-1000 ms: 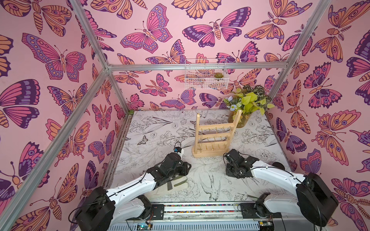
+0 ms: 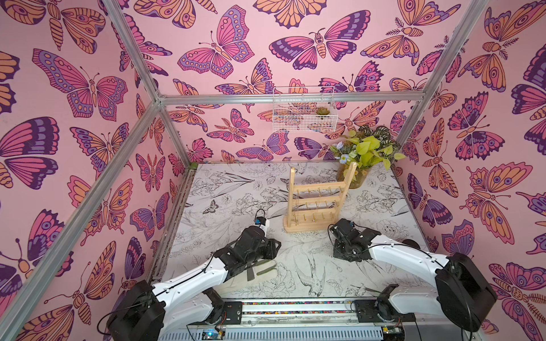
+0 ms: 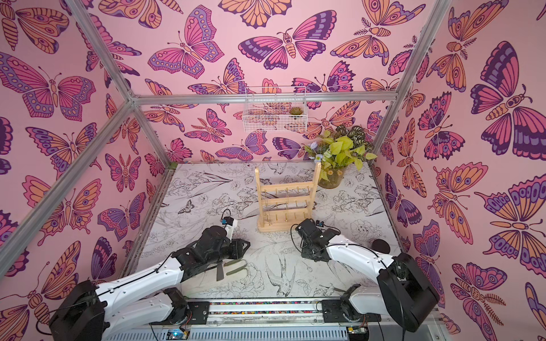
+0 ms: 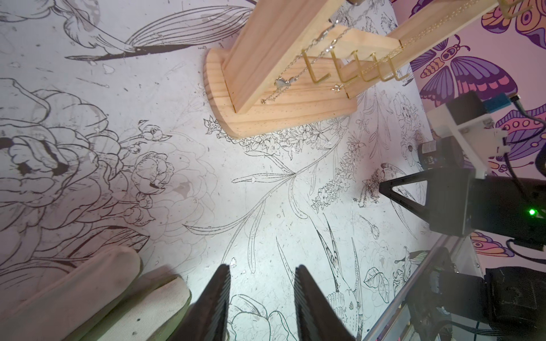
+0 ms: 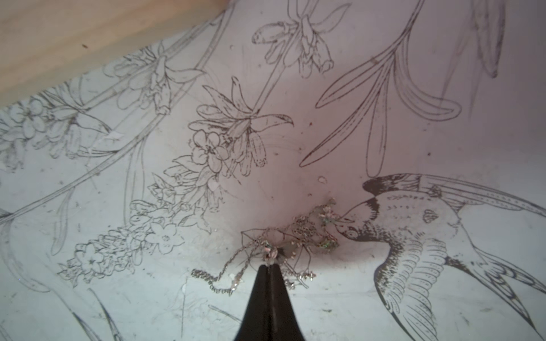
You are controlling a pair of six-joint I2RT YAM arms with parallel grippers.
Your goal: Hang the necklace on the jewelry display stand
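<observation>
A tangled fine-chain necklace [image 5: 304, 233] lies bunched on the table, with my right gripper shut at its near edge. Whether any strand is pinched by the tips cannot be made out. In the left wrist view that necklace [image 4: 372, 184] appears just past the right gripper's [image 4: 381, 187] tip. The pale wooden display stand [image 2: 310, 222] stands upright behind the arms; gold hooks [image 4: 318, 76] line its bars. A silver chain [image 4: 287, 79] hangs across it. My left gripper is open, pointing down over bare table in front of the stand, nothing between its fingers.
Beige-green folded padded pieces [image 4: 113, 295] lie beneath the left arm. A potted plant [image 2: 364, 150] stands behind the stand on the right, and a white wire basket [image 2: 304, 116] hangs on the back wall. The table's left rear is clear.
My right arm has shifted slightly, mostly at the elbow, while its gripper stays low in front of the stand. The left arm and the stand look nearly unchanged.
</observation>
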